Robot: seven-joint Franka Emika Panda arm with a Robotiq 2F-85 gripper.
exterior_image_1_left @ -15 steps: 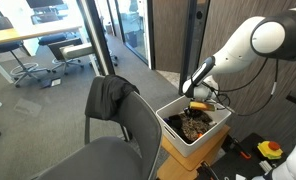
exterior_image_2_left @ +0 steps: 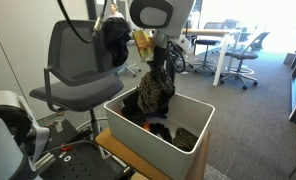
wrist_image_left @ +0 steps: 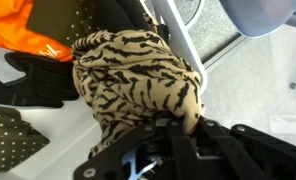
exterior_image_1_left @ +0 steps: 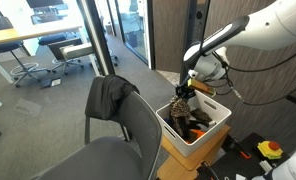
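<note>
A tan cloth with dark animal stripes [wrist_image_left: 138,85] hangs bunched from my gripper, whose fingers are shut on it. In the second exterior view the patterned cloth [exterior_image_2_left: 156,92] dangles below the gripper [exterior_image_2_left: 160,55], its lower part within the white bin [exterior_image_2_left: 193,152]. From the first exterior view, the same cloth [exterior_image_1_left: 179,112] shows over the left side of the bin. The fingertips are largely hidden by fabric in the wrist view.
Inside the bin lie an orange cloth [wrist_image_left: 23,32], a black glove-like piece [wrist_image_left: 33,85] and a dark dotted cloth [wrist_image_left: 10,138]. The bin stands on a wooden table [exterior_image_2_left: 128,135]. A grey chair [exterior_image_1_left: 118,140] with a black garment [exterior_image_1_left: 110,97] is beside it.
The gripper has risen from down in the bin and shifted left in the first exterior view. The patterned cloth has come up with it, stretching out below.
</note>
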